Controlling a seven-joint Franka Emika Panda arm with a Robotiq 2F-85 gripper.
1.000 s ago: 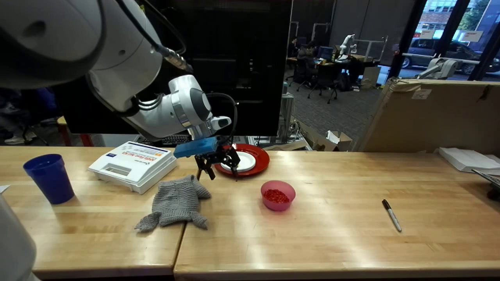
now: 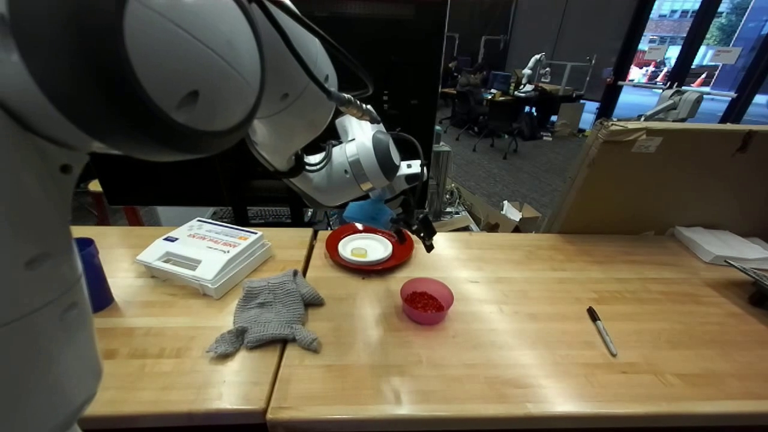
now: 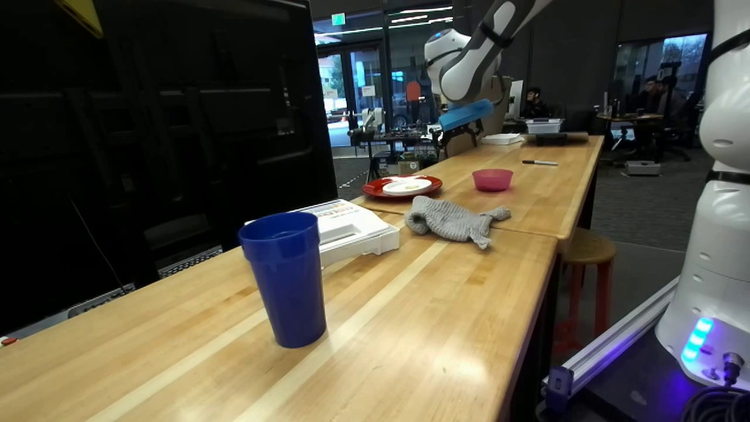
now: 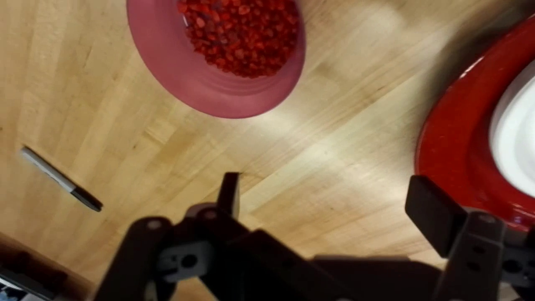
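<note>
My gripper is open, its two black fingers wide apart with bare table showing between them. In exterior view 1 the gripper (image 2: 415, 229) hangs above the table's back edge, near the right side of a red plate (image 2: 404, 255). A white plate (image 2: 384, 249) rests on the red one and carries a small yellowish thing (image 2: 359, 252). A pink bowl (image 2: 447, 299), with small red pieces (image 2: 424, 302) in it, stands in front of the plates. To the right lies a black-capped marker (image 2: 602, 332).
On the left are a white first aid case (image 2: 202, 249), a crumpled grey knit cloth (image 2: 270, 311) and an upright blue cup (image 3: 286, 281). A black screen (image 3: 176, 140) stands behind the table. The table's right half (image 2: 518, 360) is mostly free.
My arm and gripper have moved to the right and up, from in front of the red plate to beyond its right side. The objects on the table have stayed put.
</note>
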